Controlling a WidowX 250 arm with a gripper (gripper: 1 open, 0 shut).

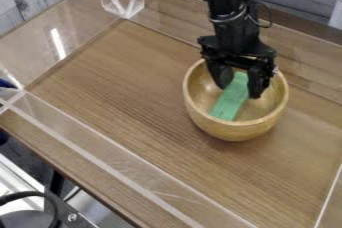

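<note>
A round light-wood bowl [235,122] sits on the wooden table, holding a green rectangular object [229,105]. My black gripper [238,72] comes down from the top over the back of the bowl, its fingers reaching inside the rim near the upper end of the green object. Whether anything is between the fingers is hard to tell.
A small white folded wire-like or plastic item [122,0] is at the upper left. Dark cables lie at the lower left edge [34,210]. The table is otherwise clear around the bowl.
</note>
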